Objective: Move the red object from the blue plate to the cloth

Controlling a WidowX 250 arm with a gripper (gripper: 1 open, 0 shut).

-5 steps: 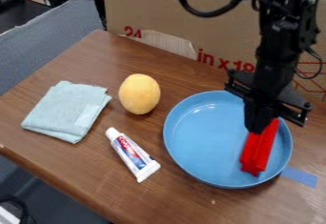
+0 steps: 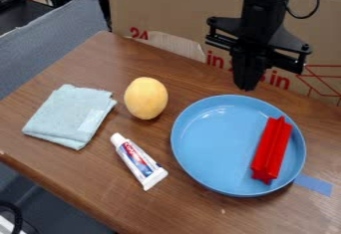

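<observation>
A long red object lies on the right side of the round blue plate, slanting across it near the rim. Folded and pale blue-grey, the cloth rests at the left of the table. My black gripper hangs above the plate's far edge, pointing down and well clear of the red object. Nothing red shows at its tip. The dark fingers blend together, so their opening does not show.
Between cloth and plate sit a yellow potato-like object and, nearer the front, a white toothpaste tube. Blue tape marks the table right of the plate. A cardboard box stands behind. The table's front left is bare.
My gripper has risen and moved back and left, away from above the red object. The red object, plate and cloth have stayed in place.
</observation>
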